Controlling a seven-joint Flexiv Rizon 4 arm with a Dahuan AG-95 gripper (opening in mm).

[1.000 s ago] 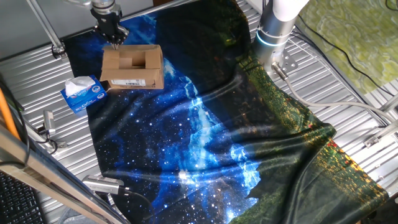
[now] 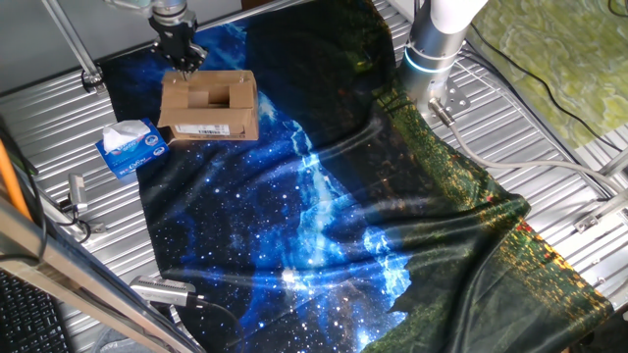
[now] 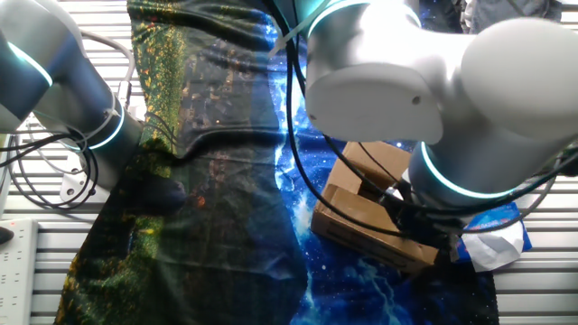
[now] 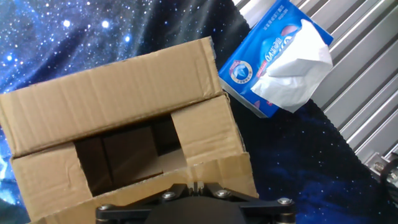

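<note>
An open brown cardboard box [image 2: 218,116] rests on the dark galaxy-print cloth, and its inside looks empty where it shows. In the wrist view the box [image 4: 118,87] fills the left, its flaps folded around a rectangular opening. My gripper is over the flap at the bottom of that view, fingertips close together; nothing shows between them. From exterior view 1, the gripper [image 2: 184,75] is at the box's back left edge. Whether the fingertips touch the cardboard cannot be told. The arm and cables partly cover the box [image 3: 348,203] in exterior view 2.
A blue tissue box [image 2: 134,157] with a white tissue sticking out stands close beside the cardboard box. The wrinkled cloth [image 2: 245,216] leaves wide clear room toward the front. The robot's base [image 2: 429,83] is at the back right, and a metal post [image 2: 74,44] rises at left.
The arm above the box has shifted very slightly to the right. The cardboard box and tissue box have stayed in place.
</note>
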